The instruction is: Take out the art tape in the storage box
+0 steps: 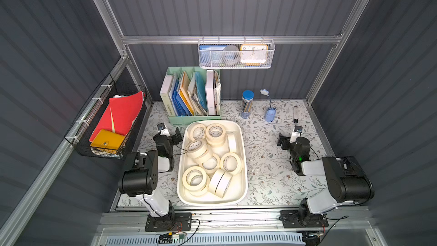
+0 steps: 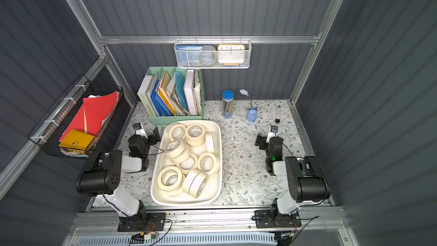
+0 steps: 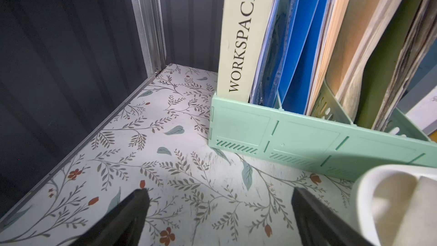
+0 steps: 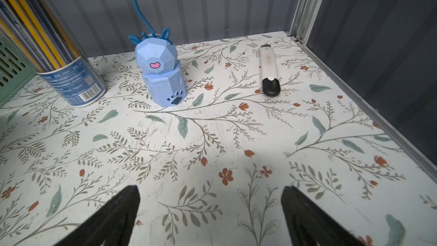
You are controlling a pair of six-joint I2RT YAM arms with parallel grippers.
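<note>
A white storage box [image 1: 242, 164] full of cream art tape rolls stands on the table's left-middle; rolls include a stack at the top [image 1: 215, 129], a pair at the lower left [image 1: 188, 173] and two on their sides at the lower right [image 1: 218, 182]. My left gripper stands open beside the box's left side, nothing between its fingers; the box rim shows at the right of the left wrist view. On the right of the table my right gripper is open and empty over bare table.
A green file organizer [image 1: 191, 119] stands behind the box. A pencil cup [image 1: 246, 104], blue figurine lamp [image 1: 270, 114] and white-black stick [image 4: 268, 68] stand at the back right. Baskets hang on the back [image 1: 214, 61] and left [image 1: 86, 148] walls. The right table middle is clear.
</note>
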